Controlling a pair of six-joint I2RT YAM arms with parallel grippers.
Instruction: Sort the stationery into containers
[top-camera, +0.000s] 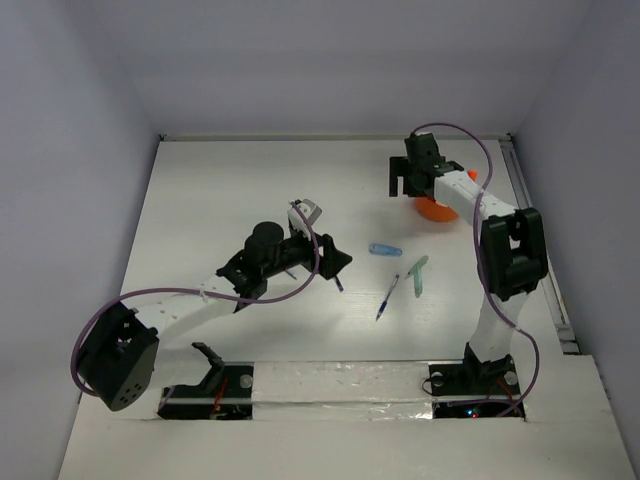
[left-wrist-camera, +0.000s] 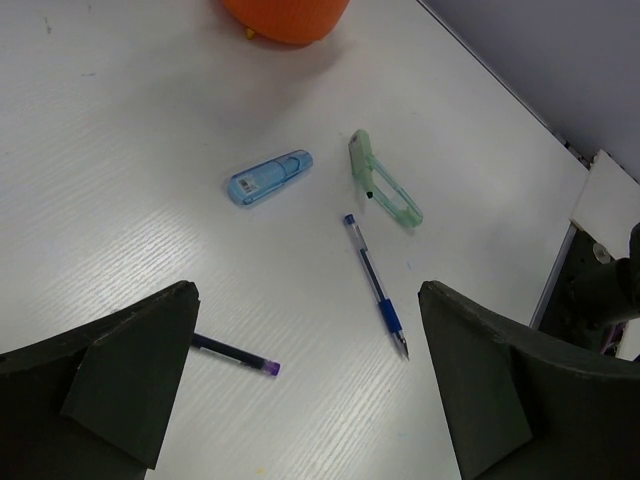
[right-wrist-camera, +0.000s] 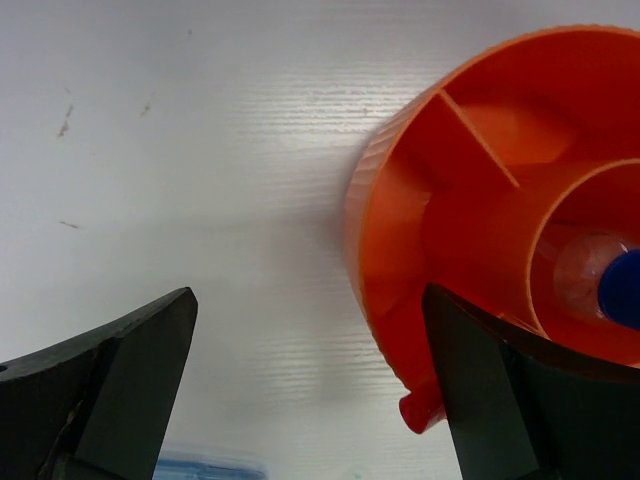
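An orange divided round container (right-wrist-camera: 470, 220) stands at the back right of the table, a blue-capped item inside it. My right gripper is open over its left edge, nothing between the fingers. My left gripper is open at the left-middle of the table. On the table lie a light-blue item (left-wrist-camera: 268, 176), a green stapler-like item (left-wrist-camera: 385, 185), a blue pen (left-wrist-camera: 375, 285) and a dark pen (left-wrist-camera: 235, 355), partly hidden by the left gripper's finger.
The white table (top-camera: 210, 180) is clear at the back left and centre. Grey walls surround it at back and sides, with a metal rail (top-camera: 300, 137) along the back edge.
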